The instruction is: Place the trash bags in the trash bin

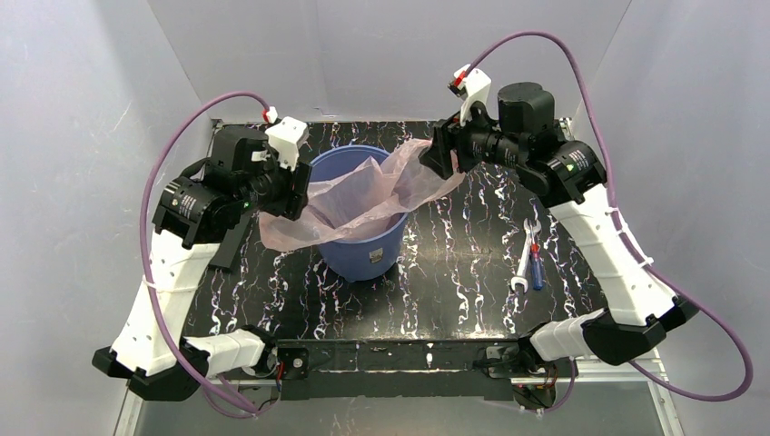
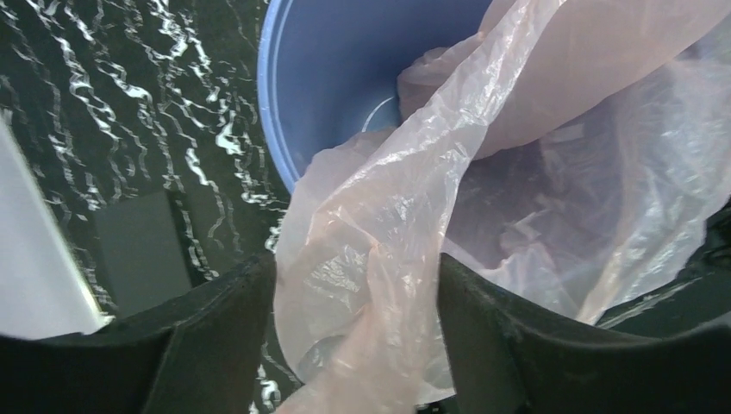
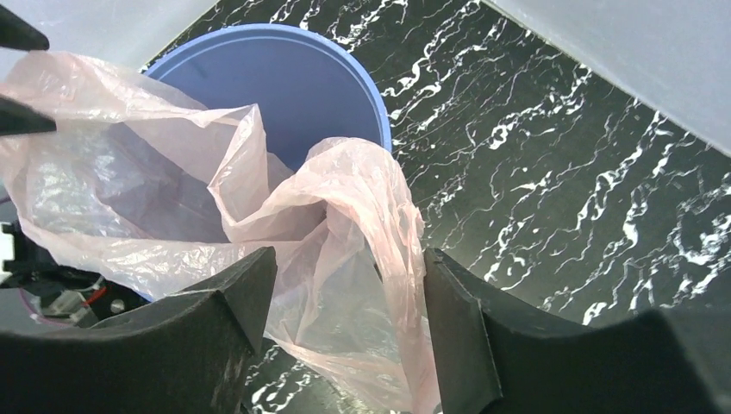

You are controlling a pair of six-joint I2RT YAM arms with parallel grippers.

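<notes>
The blue bin [image 1: 361, 256] stands upright in the middle, with a pale pink translucent bag [image 1: 363, 204] spread across its opening and hanging over the sides. My left gripper is at the bag's left end, bag film between its part-open fingers. My right gripper is at the bag's right end, its fingers apart with crumpled film between them. From these frames I cannot tell whether either grips the film. The bin's blue inside shows behind the bag in both wrist views.
A wrench [image 1: 523, 259] and a screwdriver [image 1: 536, 271] lie on the marble mat right of the bin. A dark flat block [image 2: 146, 250] lies to the left. Grey walls enclose the back and sides.
</notes>
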